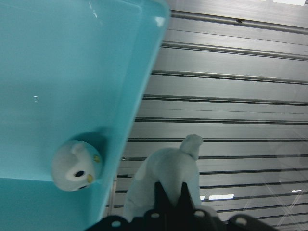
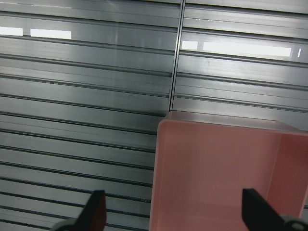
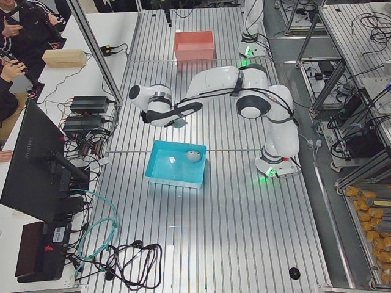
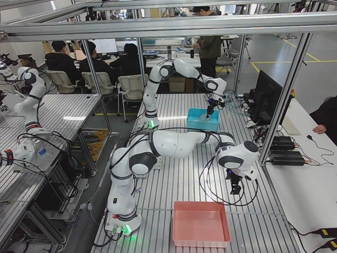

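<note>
My left gripper is shut on a pale grey-white plush toy [image 1: 154, 178], held up beside the blue bin [image 3: 159, 180] on the side toward the pink bin. A small round plush [image 1: 72, 168] with an eye and yellow beak lies in the blue bin. My right gripper is open with nothing between its fingers, above the slatted table near the rim of the empty pink bin [image 4: 201, 242].
A monitor [image 3: 33, 159], power boxes and cables line the side table. Loose cables [image 3: 131, 262] lie at the table's near corner. The slatted surface between the two bins is clear.
</note>
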